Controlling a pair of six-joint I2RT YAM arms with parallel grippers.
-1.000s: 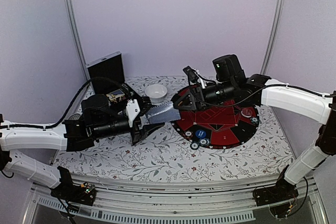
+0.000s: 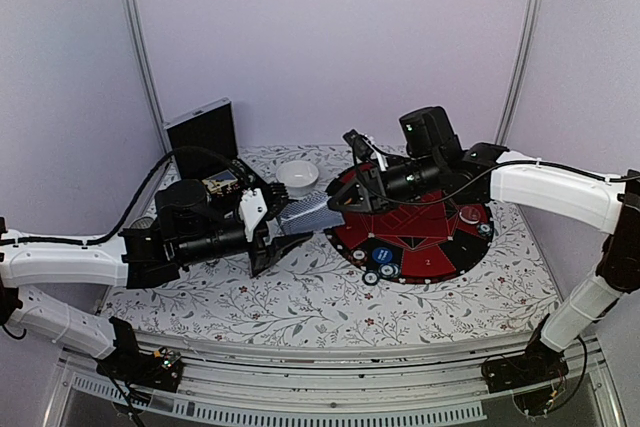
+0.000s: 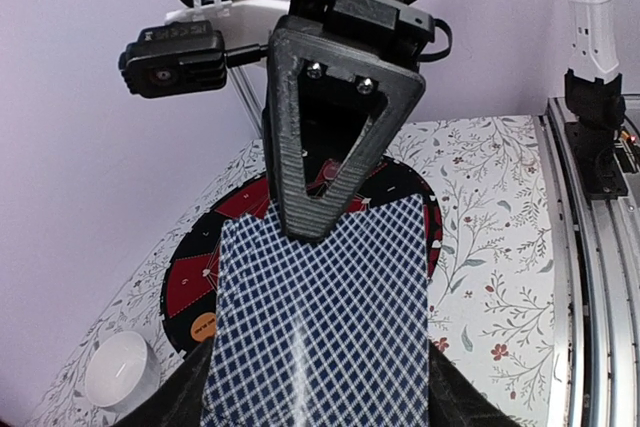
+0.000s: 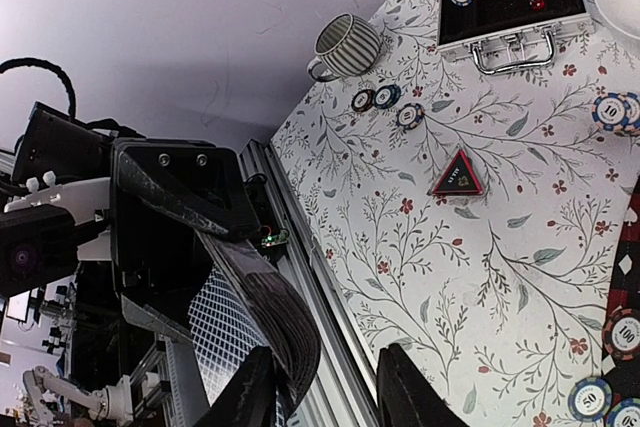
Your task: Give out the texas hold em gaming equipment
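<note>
A deck of cards [image 2: 310, 213] with a blue-and-white lattice back is held in the air above the table's middle. My left gripper [image 2: 277, 230] is shut on it; in the left wrist view its fingers [image 3: 185, 387] press the deck's two sides. The right gripper is at the deck's far end, with one finger [image 3: 310, 202] across the patterned face. In the right wrist view the deck's layered edge [image 4: 270, 312] reaches in between the right fingers, with a clear gap to one of them, so that gripper is open around it.
A round red-and-black mat [image 2: 430, 262] with chips [image 2: 382, 255] lies to the right. Further back are a white bowl [image 2: 297, 174] and an open case [image 2: 200, 137]. A striped mug [image 4: 348, 45], loose chips [image 4: 410, 115] and a triangular marker [image 4: 458, 177] stand at left. The front middle is clear.
My right gripper has shifted slightly to the left, closer over the deck's end. The left arm and the deck have stayed in place.
</note>
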